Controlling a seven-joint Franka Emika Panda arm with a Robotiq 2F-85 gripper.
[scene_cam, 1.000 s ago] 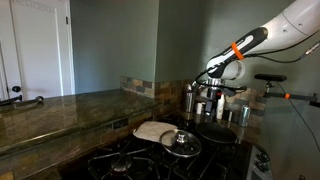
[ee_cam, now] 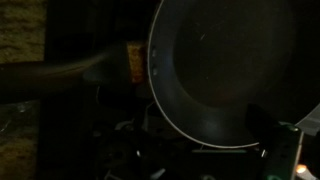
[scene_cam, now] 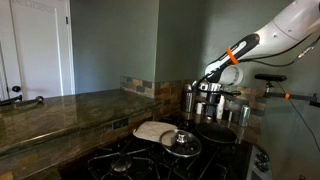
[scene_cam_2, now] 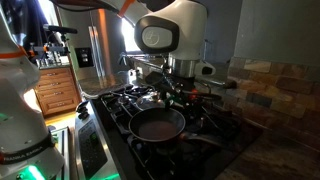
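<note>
A dark frying pan sits on the stove, its round bowl facing up. In the wrist view the pan fills the right half, with its handle reaching to the left edge. My gripper hangs above the stove's back area, over the pan side and apart from the pan as far as shows. The fingers stand open; nothing can be made out between them, though the wrist view is very dark. A glass lid with a metal rim rests on the stove to the left of the pan.
A pale flat board or cloth lies behind the lid. Several bottles and canisters stand along the tiled wall at the right. The long counter on the left is mostly clear.
The forearm's orange band sits slightly lower and further left than before, so the arm has dipped a little. The pan, lid and board have not moved.
</note>
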